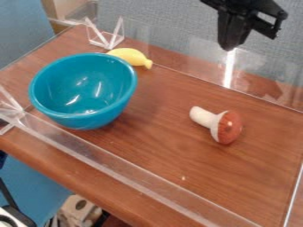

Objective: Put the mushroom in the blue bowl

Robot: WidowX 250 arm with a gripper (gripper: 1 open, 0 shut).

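The mushroom [218, 124], with a white stem and a reddish-brown cap, lies on its side on the right half of the wooden table. Its stem points left. To the left stands the blue bowl [81, 90], upright and empty. My black gripper [236, 39] hangs at the upper right edge of the view, high above the table and apart from both things. Part of it is cut off by the frame, and whether its fingers are apart or together does not show clearly.
A yellow object [129, 57] lies just behind the bowl. Clear plastic walls run along the table's back and front, with a clear bracket [106, 35] at the back left. Around the mushroom, the wooden table [154, 151] is bare.
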